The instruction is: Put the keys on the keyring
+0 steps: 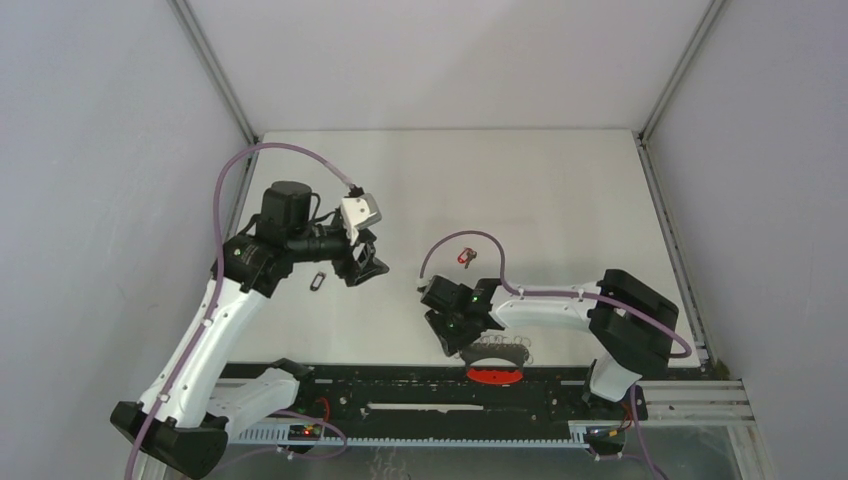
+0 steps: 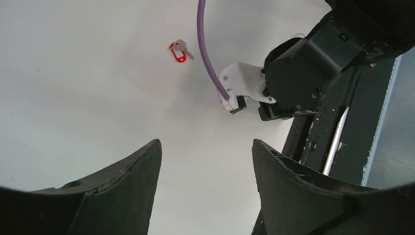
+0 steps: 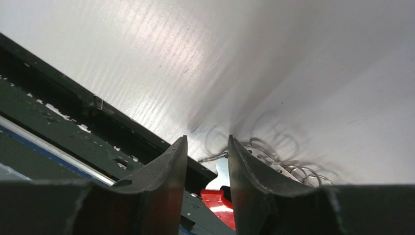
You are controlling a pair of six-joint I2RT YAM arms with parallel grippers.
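Note:
A silver key lies with a red tag near the middle of the table. At the front edge is a metal piece with a red grip and several thin rings along its side, probably the keyring. Just to its left hangs my right gripper, its fingers apart and empty, pointing down close to the tabletop. One end of the red grip shows low between those fingers, partly hidden by a fingertip. My left gripper is held over the left part of the table, open and empty.
A small dark-edged tag lies on the left of the white table. The back of the table is clear. Along the front runs a dark rail, close to the ringed piece.

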